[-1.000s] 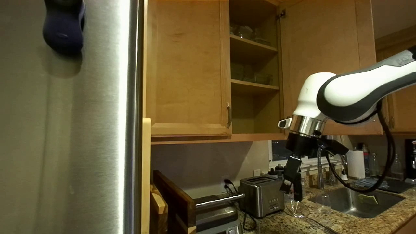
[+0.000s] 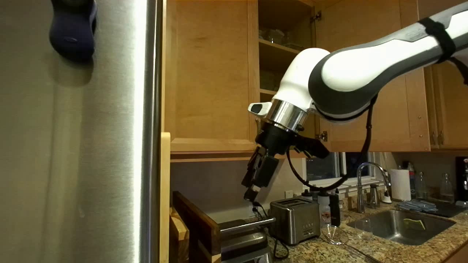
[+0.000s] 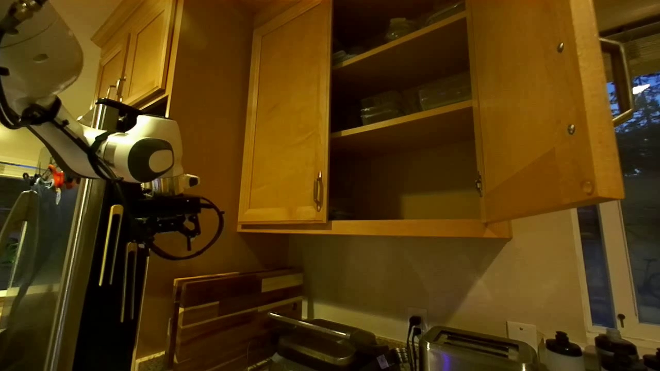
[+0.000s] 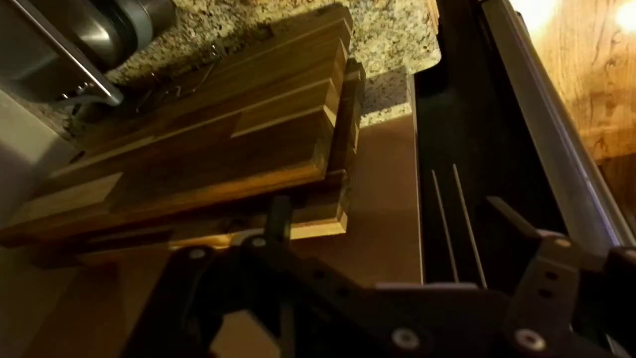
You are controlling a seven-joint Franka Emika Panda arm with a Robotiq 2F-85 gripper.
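My gripper [image 2: 252, 188] hangs in mid-air with its fingers downward, left of the toaster [image 2: 295, 220] in the first exterior view. In the wrist view its two fingers [image 4: 278, 218] are spread apart, and nothing is between them. Wooden cutting boards [image 4: 238, 137] stand on edge past the fingers, not touched by them as far as I can see. In the second exterior view the gripper [image 3: 188, 238] is beside the fridge, above and left of those boards [image 3: 229, 315].
The upper cabinet's right door [image 3: 538, 111] stands open, with glassware on its shelves; the left door [image 3: 285, 123] is closed. A metal appliance [image 3: 322, 343] sits beside the boards. The fridge [image 2: 101, 175] fills the left of the first exterior view. A sink [image 2: 403, 225] lies at right.
The arm has moved left and up in the first exterior view, from in front of the toaster's right side to left of it. The cabinet and counter things look unmoved.
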